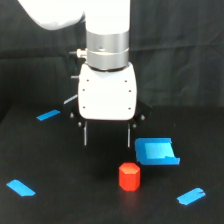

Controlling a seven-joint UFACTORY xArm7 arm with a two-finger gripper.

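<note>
A red block (129, 177) with an angular outline stands on the dark table in the lower middle of the camera view. Just behind it and to its right lies a shallow blue tray or box (157, 152), whose inside looks empty. My white gripper (107, 144) points down, behind and to the left of the red block in the picture. Its two thin dark fingers are spread wide, with nothing visible between them: it is open. How high the fingertips hang over the table is hard to tell.
Flat blue pieces lie on the table: one at the left front (20, 188), one at the right front (191, 196) and one at the back left (48, 115). Bare dark table (75, 190) stretches left of the red block. A dark curtain-like backdrop (180, 60) is behind.
</note>
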